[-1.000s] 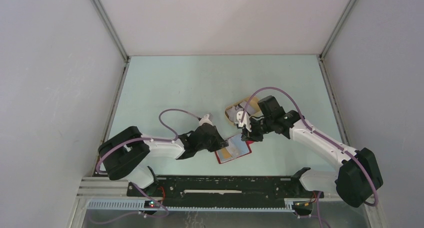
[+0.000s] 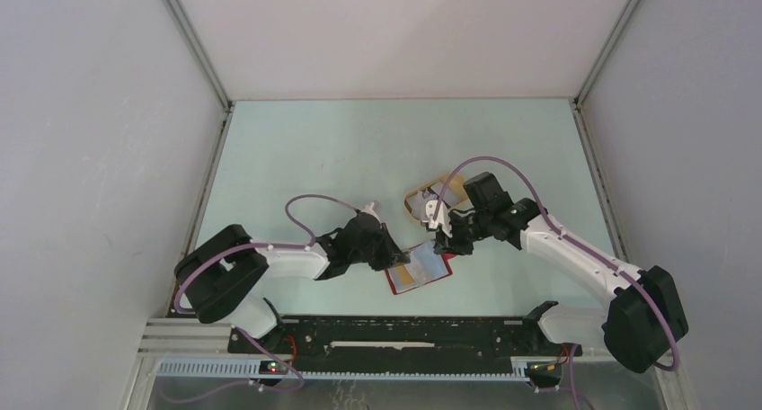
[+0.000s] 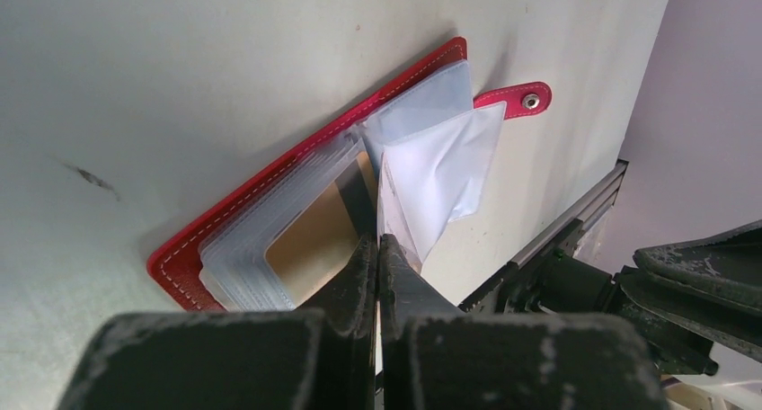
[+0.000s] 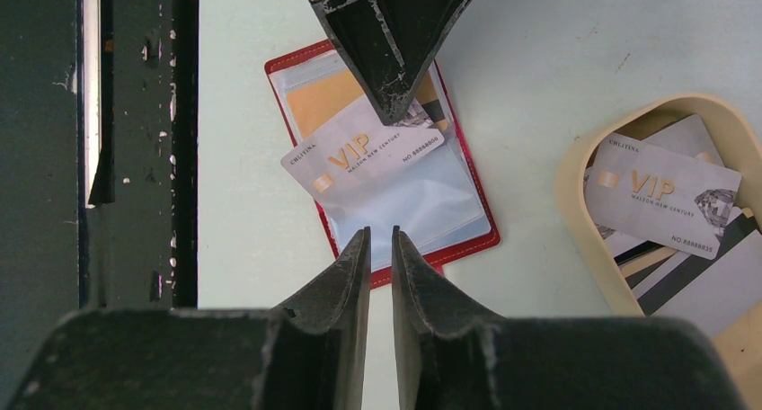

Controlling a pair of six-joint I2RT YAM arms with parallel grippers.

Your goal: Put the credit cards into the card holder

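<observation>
A grey VIP card (image 4: 359,154) is tilted over the open red card holder (image 4: 479,241). My left gripper is shut on the card, whose pale face (image 3: 395,212) shows nearly edge-on at the fingertips. The holder's clear sleeves (image 3: 261,239) lie beneath, one with a gold-and-black card (image 3: 314,239) inside; a white flap lies raised beside it. My right gripper hangs shut near the holder's strap side, with only a thin empty gap between its tips.
A tan tray (image 4: 572,194) with several cards, including another VIP card (image 4: 665,194), stands beyond the holder. The table is clear to the left and behind. A dark rail (image 2: 404,338) runs along the front edge.
My left arm has shifted slightly and its wrist has turned a little, still over the holder. The right arm, the holder and the tray have stayed put.
</observation>
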